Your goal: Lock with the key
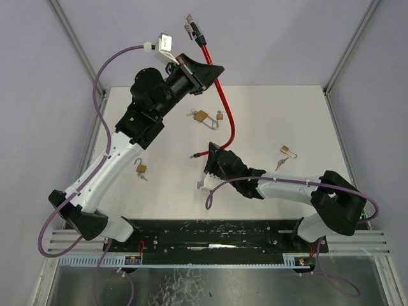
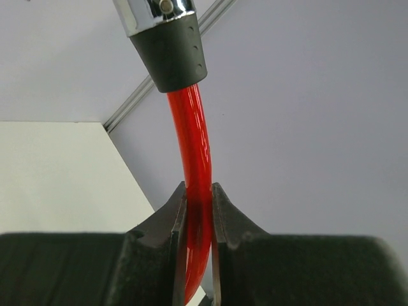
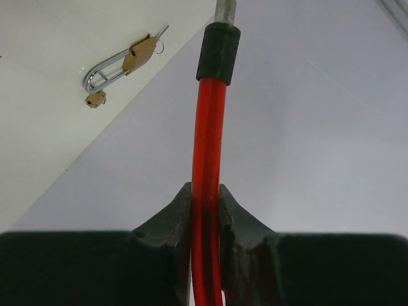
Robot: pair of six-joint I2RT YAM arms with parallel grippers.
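Note:
A red cable lock [image 1: 223, 102] with metal end fittings and dark sleeves arches above the white board [image 1: 255, 115]. My left gripper [image 1: 208, 68] is shut on its upper part, just below a chrome-and-black end [image 2: 167, 54]. My right gripper [image 1: 210, 152] is shut on the lower part, a little below the dark sleeve [image 3: 218, 51] of the other end. Small metal pieces hang at the upper end in the top view, too small to make out clearly.
Brass padlocks lie on the board: a long-shackled one [image 1: 201, 116] with a small one [image 1: 220, 115] at the middle, others at left [image 1: 141, 169] and right [image 1: 285, 150], with keys [image 1: 281, 162] nearby. The front middle of the board is clear.

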